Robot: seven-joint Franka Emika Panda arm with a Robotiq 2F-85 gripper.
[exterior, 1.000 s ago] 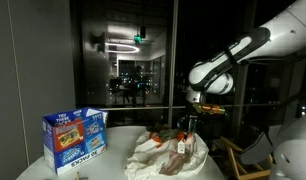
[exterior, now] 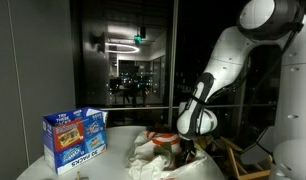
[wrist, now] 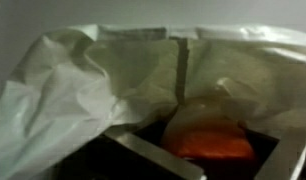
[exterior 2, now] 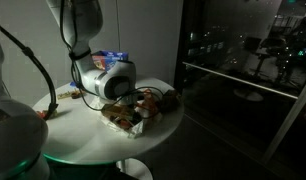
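A white bag or crumpled paper (exterior: 148, 160) lies open on the round table, with reddish items inside it. My gripper (exterior: 187, 152) reaches down into its right side, and its fingertips are largely hidden there. In the wrist view, the pale bag wall (wrist: 73, 95) rises in front of the gripper. The fingers (wrist: 158, 156) stand apart, with an orange-red item in clear wrapping (wrist: 213, 143) showing between and beyond them. Whether they touch it cannot be told. In exterior view 2, the arm also stands over the bag (exterior 2: 133, 127).
On the table's left stands a blue box (exterior: 76, 139) with colourful pictures. Clear tabletop (exterior: 110, 155) separates it from the bag. A wooden chair (exterior: 248, 158) is close by on the right. Dark glass panels stand behind.
From above the bag, my gripper has come down and slightly left into it. The bag's near right side now looks lower and more crumpled. The blue box stays put.
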